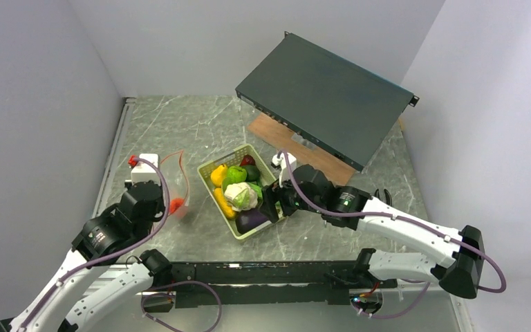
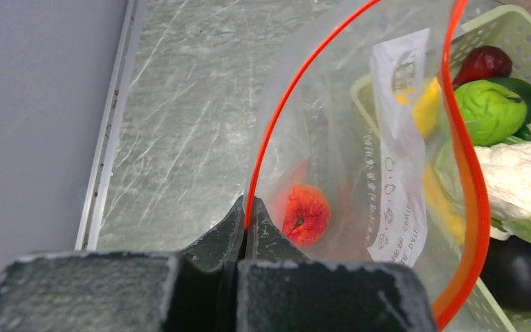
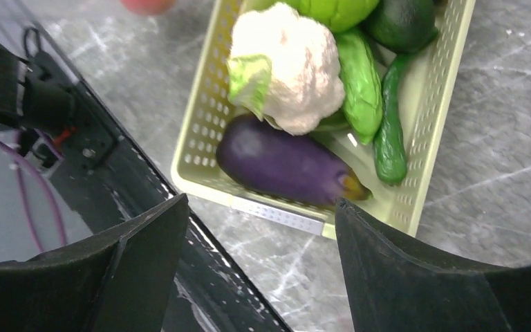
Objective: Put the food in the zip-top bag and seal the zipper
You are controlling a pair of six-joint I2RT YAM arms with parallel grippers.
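A clear zip top bag with an orange-red rim hangs with its mouth wide. My left gripper is shut on the bag's rim, and one round reddish-orange food piece lies inside the bag. The pale green basket holds a white cauliflower, a purple eggplant, a green pepper and other produce. Above the basket's near right end is my right gripper; its fingers stand apart with nothing between them.
A large dark flat panel overhangs the back right, with a wooden board beneath it. Grey marbled table lies clear behind the bag, and a black looped thing lies to the right of the basket.
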